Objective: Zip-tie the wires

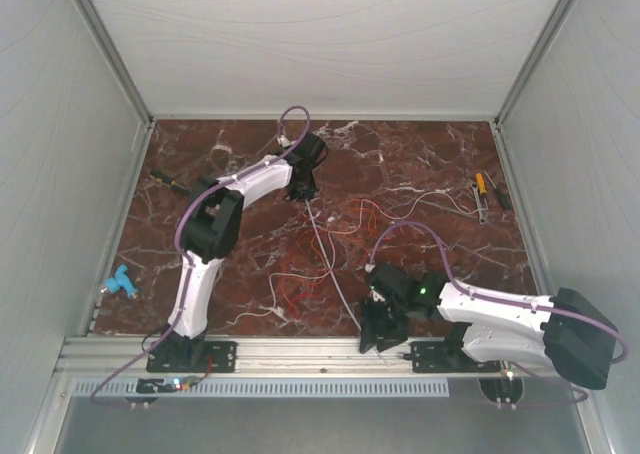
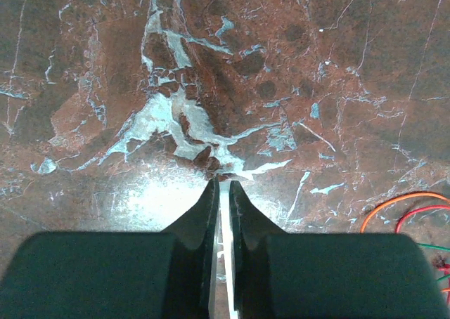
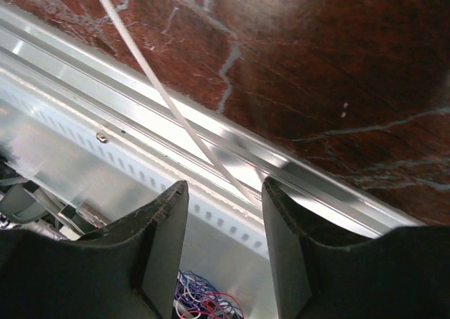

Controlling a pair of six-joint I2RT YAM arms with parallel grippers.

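My left gripper is shut on a white zip tie (image 2: 228, 263), which in the top view runs from it diagonally down to the front rail. My right gripper stands part open at the front edge, the strip (image 3: 165, 98) passing over the rail toward the space between its fingers; whether they touch it I cannot tell. Loose wires (image 1: 300, 296) in red, white and other colours lie on the marble table beside the strip, with some visible at the right of the left wrist view (image 2: 394, 201).
A blue object (image 1: 120, 282) lies at the left, a dark tool (image 1: 165, 182) at the back left, and orange-handled and metal tools (image 1: 481, 189) at the right. The metal rail (image 1: 290, 346) borders the front. The back right of the table is fairly clear.
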